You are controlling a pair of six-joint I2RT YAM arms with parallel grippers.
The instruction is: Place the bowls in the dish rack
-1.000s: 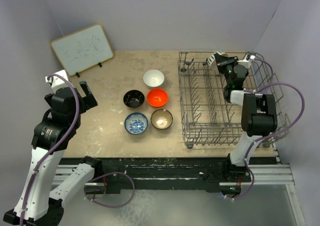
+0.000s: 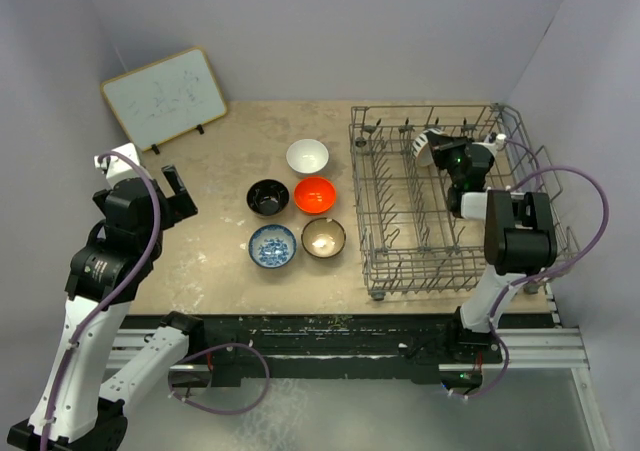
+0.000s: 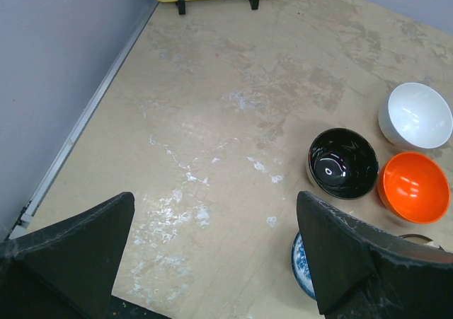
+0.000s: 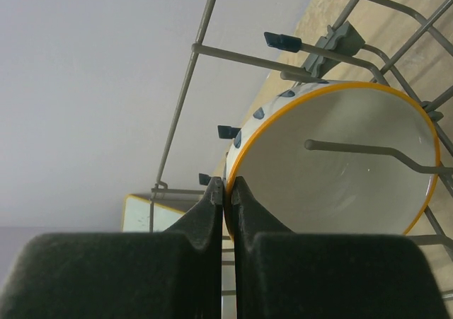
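Observation:
A white bowl with a dark-patterned outside and an orange rim (image 4: pixel 333 156) stands tipped on its side among the tines at the back of the wire dish rack (image 2: pixel 372 256). My right gripper is shut on its near rim, and one tine reaches across the bowl's open mouth. Five other bowls rest on the table left of the rack: white (image 2: pixel 307 157), black (image 2: pixel 267 198), orange (image 2: pixel 315 195), blue-patterned (image 2: pixel 272 246) and brown (image 2: pixel 323 238). Over the table's left side, my left gripper hangs open and empty.
A whiteboard (image 2: pixel 165 99) leans at the back left. The table's left part (image 3: pixel 205 135) is bare. Much of the rack's front and middle holds only tines. Grey walls close off the back and the sides.
The patterned bowl and my right gripper moved a little the same way. Table bowls and left arm look unchanged.

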